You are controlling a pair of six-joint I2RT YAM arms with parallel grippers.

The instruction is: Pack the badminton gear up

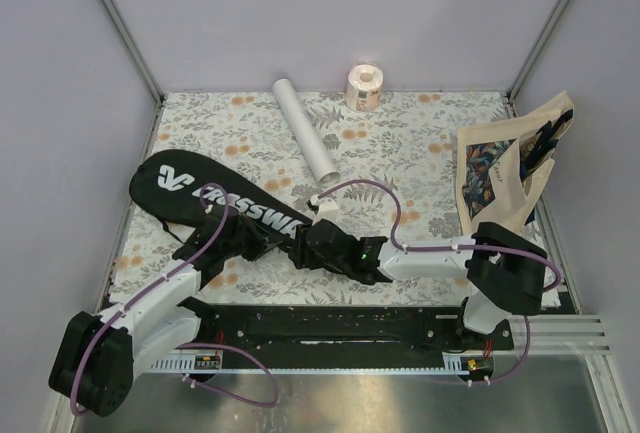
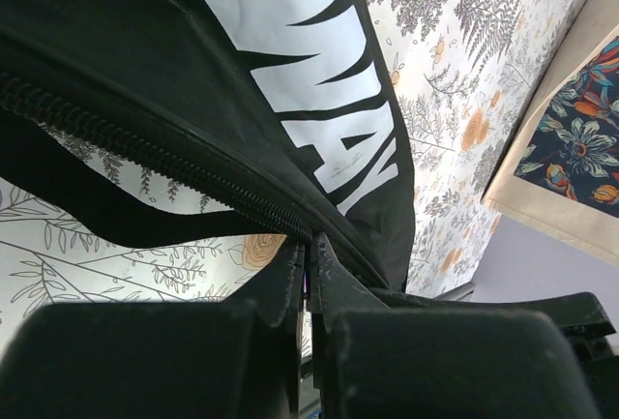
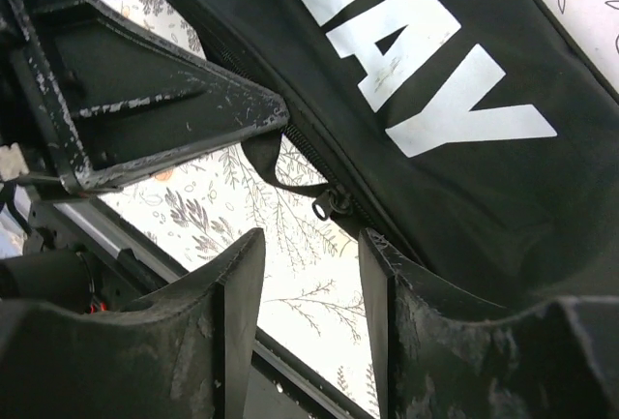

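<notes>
The long black racket bag (image 1: 205, 188) with white lettering lies slanting across the left of the table. At its near, zipped edge my left gripper is shut, the zip edge running in at its fingertips. Strips of bag and strap show around these fingers. Close to its right, my right gripper stands open over the same edge. Just ahead of its gap sits a dark zip pull (image 3: 334, 202) with a small ring, not held. Its right finger (image 3: 372, 254) overlaps the bag in view. From above, both arms cover much of the bag's right end.
An upright cream tote bag (image 1: 480, 183) with a floral panel and dark items stands at the right. A white tube (image 1: 305, 133) and a paper roll (image 1: 364, 87) are at the back. The patterned table (image 1: 410, 168) is clear between tube and tote.
</notes>
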